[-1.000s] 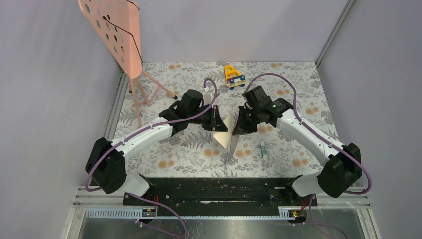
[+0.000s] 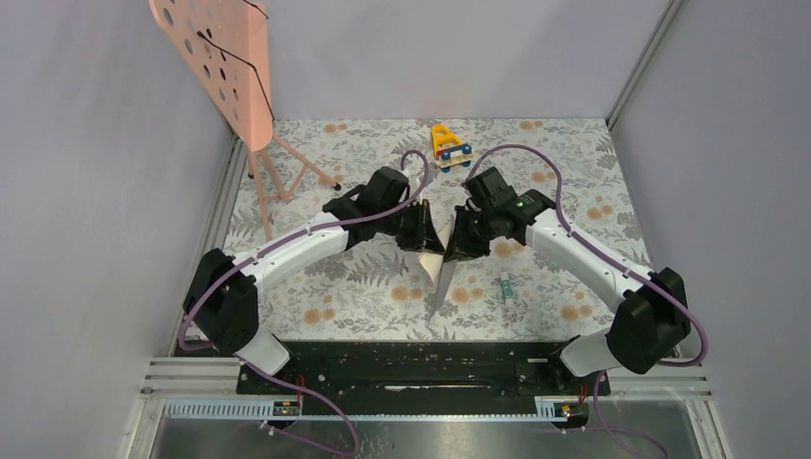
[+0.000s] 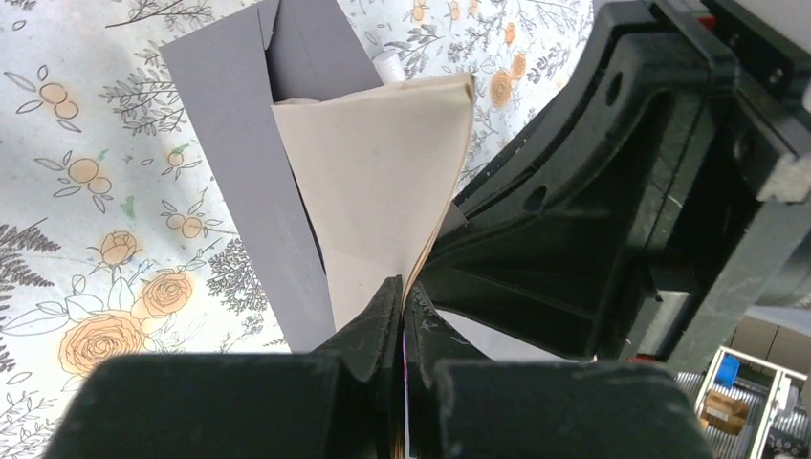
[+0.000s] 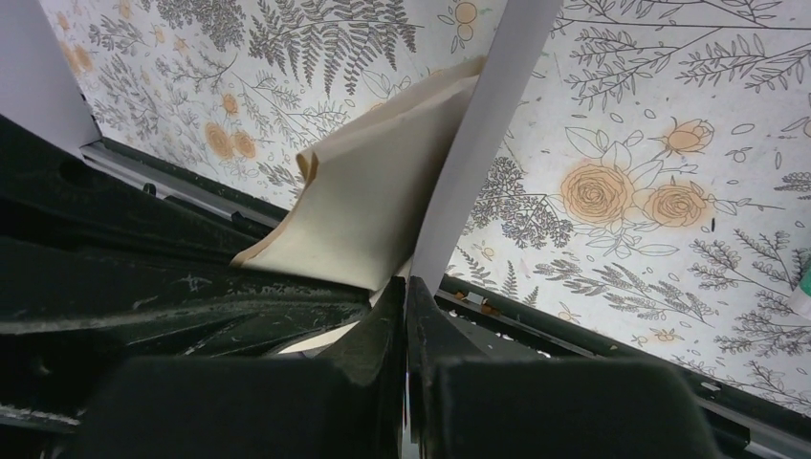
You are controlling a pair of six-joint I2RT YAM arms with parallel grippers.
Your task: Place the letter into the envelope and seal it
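The cream folded letter is pinched at its edge in my left gripper, whose fingers are shut on it. My right gripper is shut on the thin edge of the grey envelope, which hangs nearly edge-on in the right wrist view. In the left wrist view the letter overlaps the envelope, with the envelope's grey surface behind and above it; how far it is inside cannot be told. From above, the letter is tight against the envelope, and both grippers nearly touch.
A green-and-white glue stick lies on the floral mat right of the envelope. A yellow and blue toy is at the back. An orange easel stands at the back left. The mat's front left is clear.
My left gripper has moved right with the letter, which is now closer against the envelope. The right arm has shifted only slightly to the left.
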